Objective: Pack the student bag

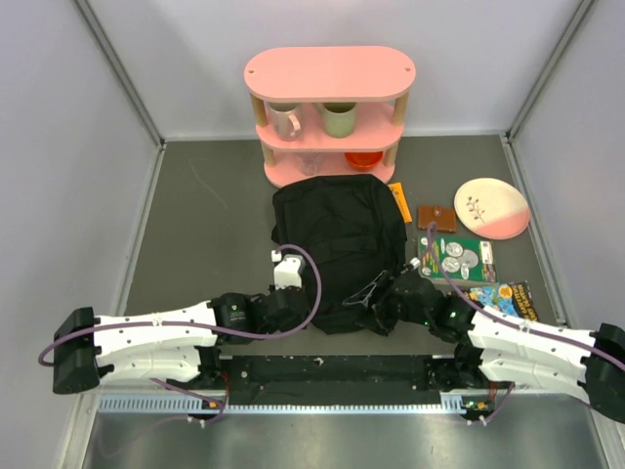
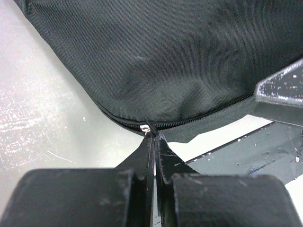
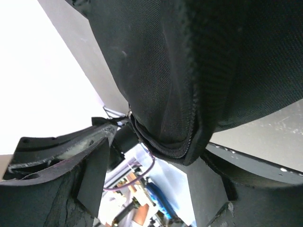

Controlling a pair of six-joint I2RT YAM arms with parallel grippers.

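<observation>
The black bag lies flat in mid-table, its zippered mouth toward the front. In the left wrist view my left gripper is shut on the thin black cord of the zipper pull, at the front left corner of the mouth. Seen from the right wrist, my right gripper stands part open, and the bag's zippered front edge reaches down between its spread fingers; contact with them is unclear. From above, the right arm partly covers a green coin-patterned book and a blue-yellow booklet.
Right of the bag are a brown wallet, a pink-white plate and an orange strip. Behind it stands a pink shelf with two mugs and a red bowl. The table's left side is clear.
</observation>
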